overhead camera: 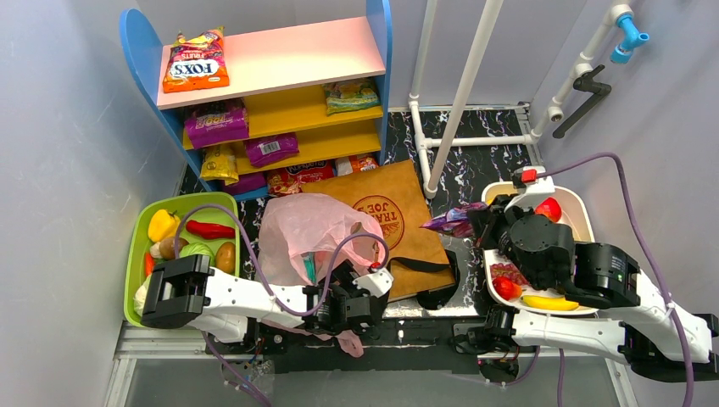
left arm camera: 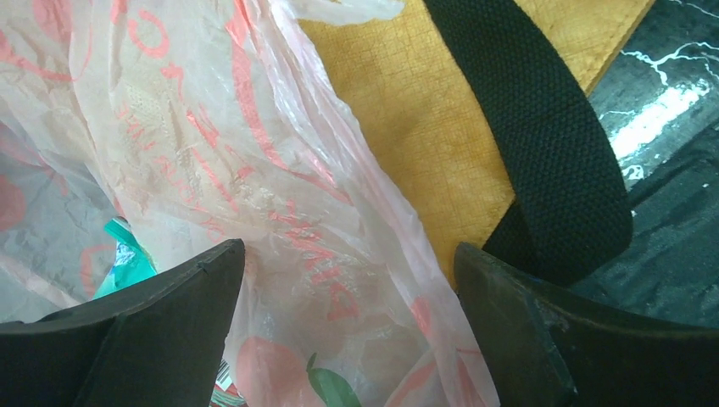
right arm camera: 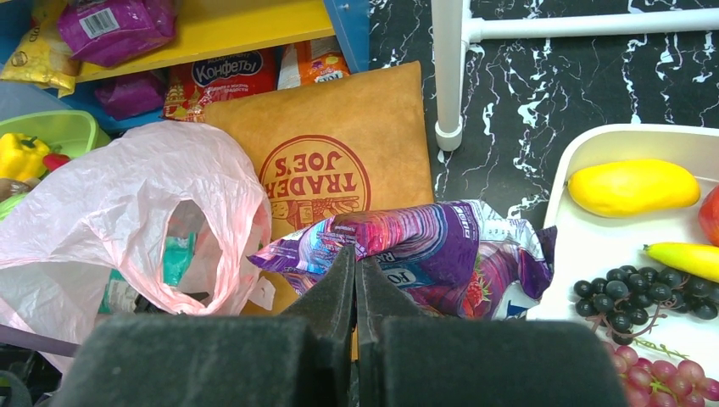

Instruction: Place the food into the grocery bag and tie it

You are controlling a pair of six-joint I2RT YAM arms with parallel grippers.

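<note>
A pale pink plastic grocery bag (overhead camera: 292,225) stands left of centre with its mouth gaping; a teal packet (right arm camera: 178,259) shows inside. My left gripper is open over the bag, its fingers (left arm camera: 182,318) apart, with thin bag plastic in the gap. On the right, a purple snack packet (overhead camera: 449,222) is held up at the tip of my right gripper. The right fingers are closed on the packet's edge, as the right wrist view shows. In that view the packet spans the space between the bag's mouth and the white fruit tray.
A brown shopping bag (overhead camera: 407,203) lies flat between the arms, its black strap (overhead camera: 437,297) at the front. Left stands a green vegetable basket (overhead camera: 136,246); right, a white fruit tray (right arm camera: 585,144). Behind are the snack shelf (overhead camera: 288,52) and a white pipe frame (overhead camera: 466,76).
</note>
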